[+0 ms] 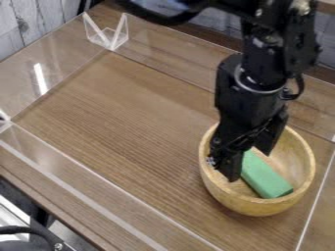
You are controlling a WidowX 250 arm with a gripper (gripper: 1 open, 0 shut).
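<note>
A tan bowl [288, 201] sits at the lower right of the table, holding a green oblong block [265, 179] that lies diagonally. The black gripper [242, 147] hangs over the bowl's left and back part, its lower fingers reaching down to the upper-left end of the block and hiding part of it. Whether the fingers touch or close on the block I cannot tell.
The wooden table [112, 132] is clear across its left and middle. A clear plastic holder [108, 29] stands at the back left. A dark cable lies off the table's lower left edge.
</note>
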